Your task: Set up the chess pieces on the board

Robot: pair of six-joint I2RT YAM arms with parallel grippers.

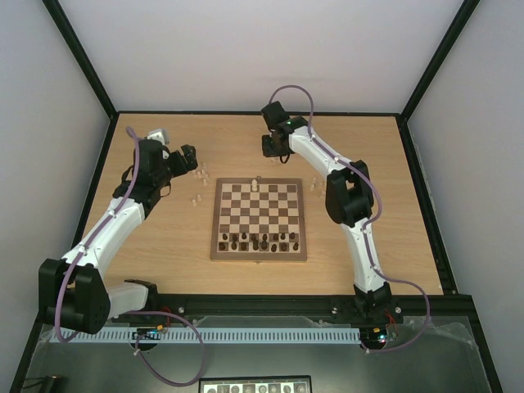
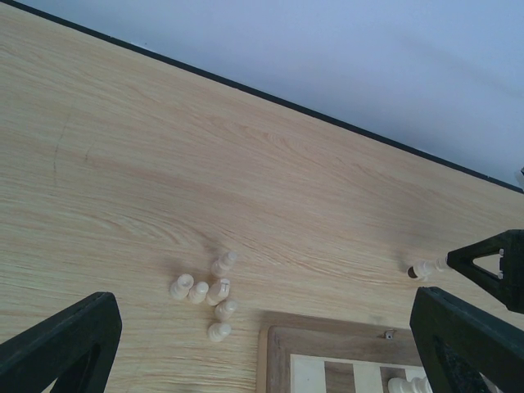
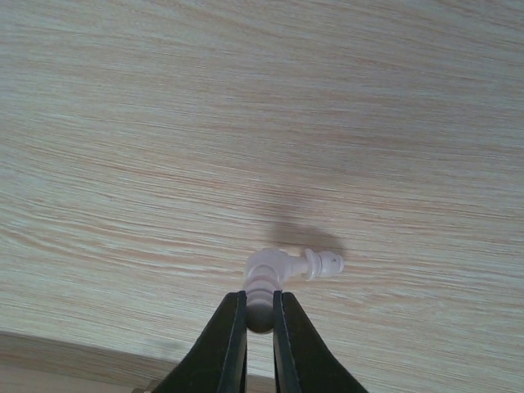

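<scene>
The chessboard [image 1: 218, 217] lies mid-table, dark pieces [image 1: 255, 244] lined up along its near side and a white piece [image 1: 255, 186] at its far edge. My right gripper is shut on a white chess piece [image 3: 262, 278], over bare table beyond the board. A paler stem [image 3: 323, 264] shows to the right of that piece; I cannot tell whether it belongs to it. In the left wrist view the white piece [image 2: 426, 268] shows a dark end. My left gripper stands open and empty, above the table left of the board.
Several loose white pieces [image 2: 201, 291] are clustered left of the board, with more white pieces [image 1: 196, 201] nearer the front. On the board's right lie other white pieces [image 1: 313, 185]. The far table is mostly bare, bounded by a wall [image 2: 344, 65].
</scene>
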